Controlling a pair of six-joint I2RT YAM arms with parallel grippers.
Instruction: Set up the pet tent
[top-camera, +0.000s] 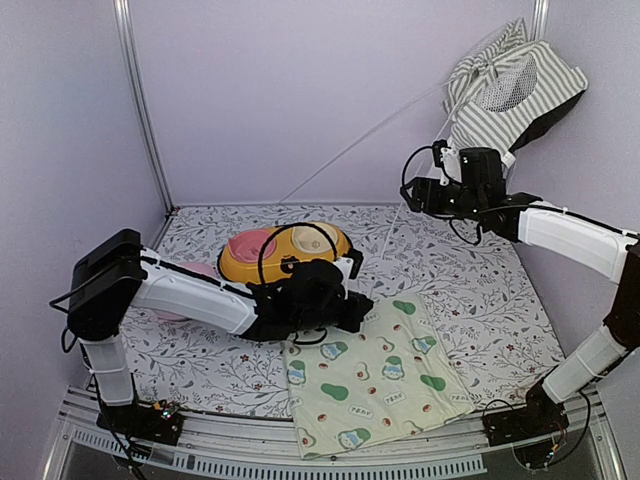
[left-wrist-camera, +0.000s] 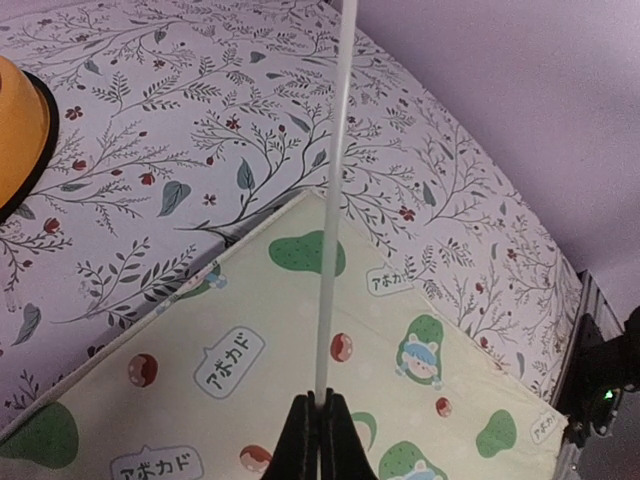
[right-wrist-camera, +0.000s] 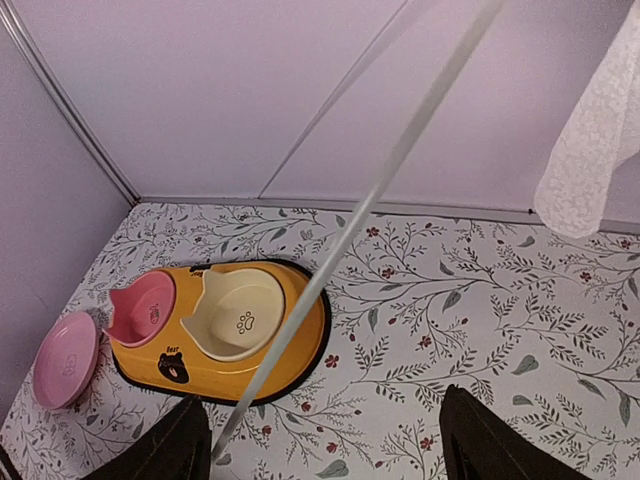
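Note:
The striped tent fabric (top-camera: 515, 95), with a mesh panel, hangs high at the back right on thin white poles that cross the scene. In the left wrist view my left gripper is shut on a white pole (left-wrist-camera: 335, 200), low over the printed cream mat (top-camera: 370, 390). My right gripper (top-camera: 430, 190) is raised below the fabric; in the right wrist view its fingers stand apart, with a pole (right-wrist-camera: 330, 265) passing between or behind them. A white cloth flap (right-wrist-camera: 585, 140) hangs at the upper right of that view.
A yellow feeder (right-wrist-camera: 150, 355) with a pink bowl and a cream bowl sits at the back left, a pink dish (right-wrist-camera: 65, 360) beside it. The patterned floor at the right is clear. Walls enclose the back and both sides.

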